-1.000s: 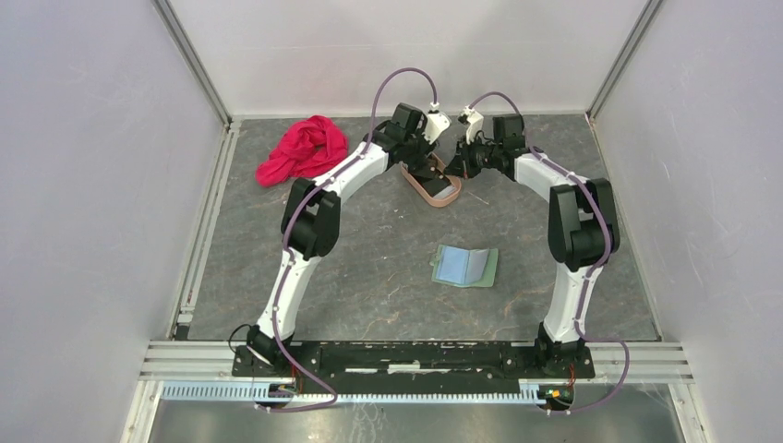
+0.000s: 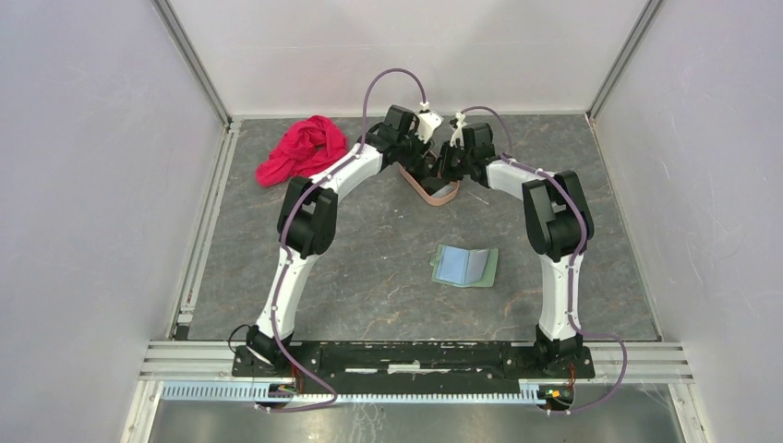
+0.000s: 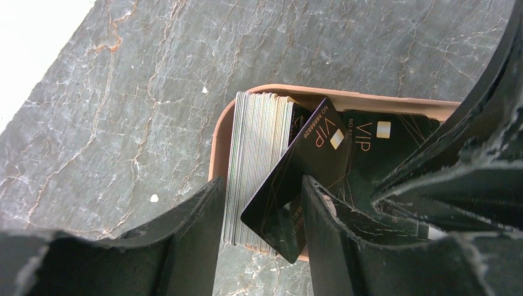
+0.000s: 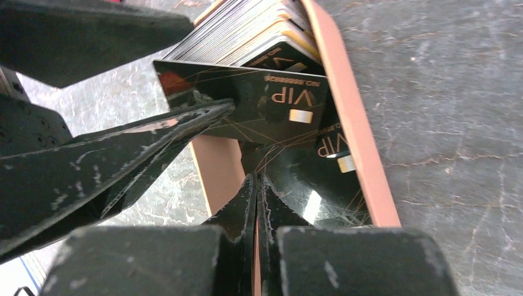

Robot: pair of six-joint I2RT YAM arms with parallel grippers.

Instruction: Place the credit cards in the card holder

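Observation:
A peach oval tray [image 2: 430, 198] holds a row of upright white cards [image 3: 250, 157] and black VIP cards. One black card [image 3: 321, 160] leans tilted over the others. My left gripper stands part open at that card's lower corner, its fingers either side; whether it touches is unclear. My right gripper is shut with nothing visible between its fingers, over the black cards inside the tray. A small open blue card holder [image 2: 452, 265] on a green backing lies front right of the tray in the top view.
A red cloth [image 2: 300, 152] lies at the back left. Both arms crowd over the tray near the back wall. The front left of the table [image 2: 369, 277] is clear.
My right gripper has moved left to the tray, close beside the left one. My left gripper has shifted slightly left.

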